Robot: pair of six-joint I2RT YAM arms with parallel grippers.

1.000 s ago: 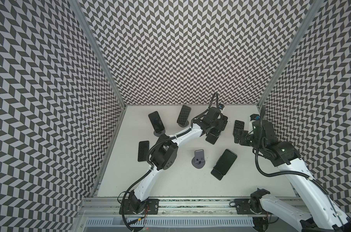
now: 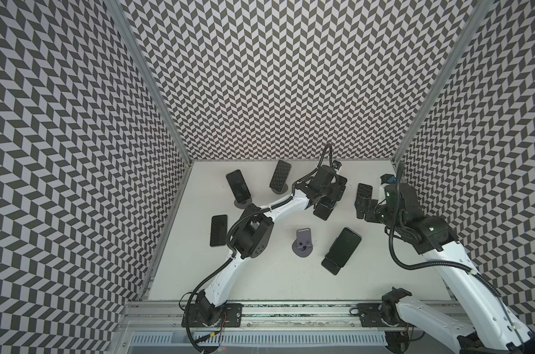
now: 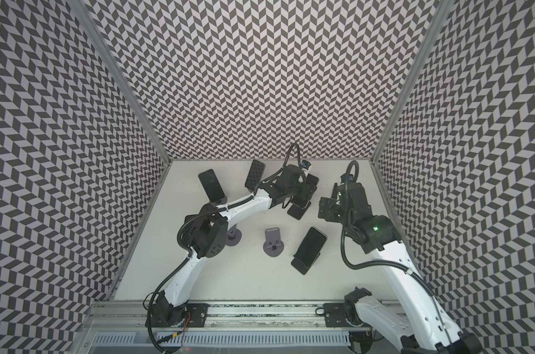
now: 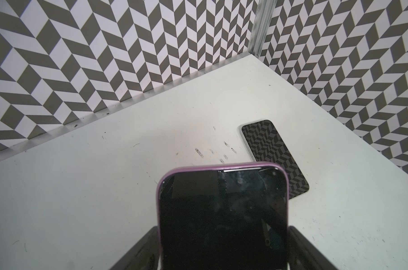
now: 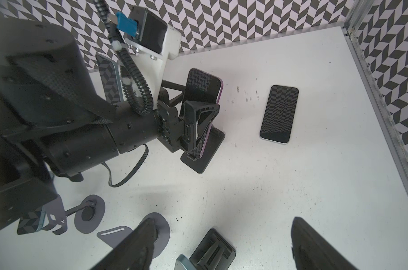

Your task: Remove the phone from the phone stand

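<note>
A dark phone with a purple edge (image 5: pixel 202 83) stands tilted on a black stand (image 5: pixel 199 163) at the back right of the table. My left gripper is shut on its sides, and the phone's top fills the lower middle of the left wrist view. In the right wrist view the left gripper's body covers part of that phone. My right gripper is open at the right of the table, above and apart from the stands, with nothing between its fingers.
A loose phone (image 5: pixel 279 114) lies at the back right, another (image 2: pixel 218 230) is held on a purple stand at the left. Other phones on stands (image 2: pixel 238 187) (image 2: pixel 279 175) are at the back left, a large one (image 2: pixel 344 249) at the front. An empty purple stand (image 2: pixel 302 244) stands mid-table.
The left gripper's wrist and cable have shifted very slightly in the top left view. The right arm has not visibly moved.
</note>
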